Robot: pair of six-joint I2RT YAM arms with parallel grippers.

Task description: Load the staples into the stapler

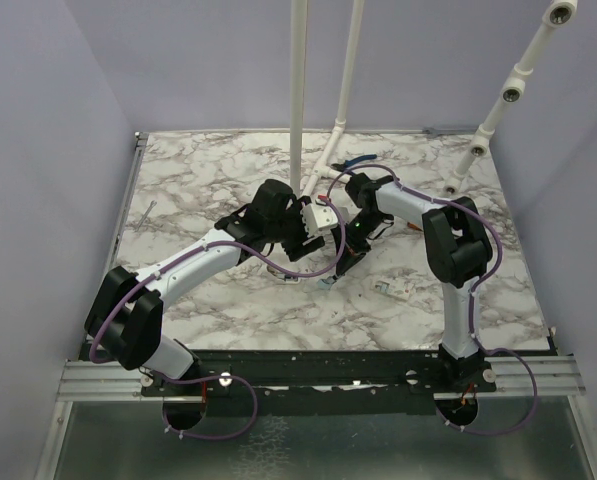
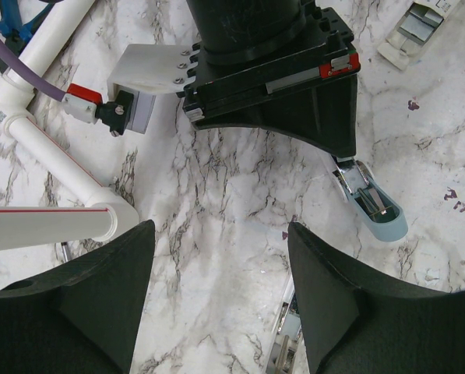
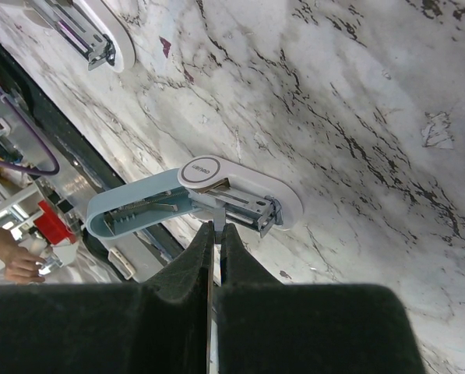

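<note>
An opened stapler (image 3: 244,195) lies on the marble table in the right wrist view, its white base and metal channel facing up and its teal cover (image 3: 135,206) swung out to the left. My right gripper is shut, its fingertips right at the edge of the channel. A small pale strip shows at the tips; whether it is pinched or part of the stapler, I cannot tell. In the left wrist view the teal cover (image 2: 386,226) shows beyond the right gripper. My left gripper stands open and empty, above bare table and apart from that stapler.
Another opened stapler (image 2: 287,335) lies partly behind the left gripper's finger, and a pale one (image 2: 415,31) is at the upper right. White pipes (image 2: 61,164) and blue-handled pliers (image 1: 356,160) are farther back. Front table is largely clear.
</note>
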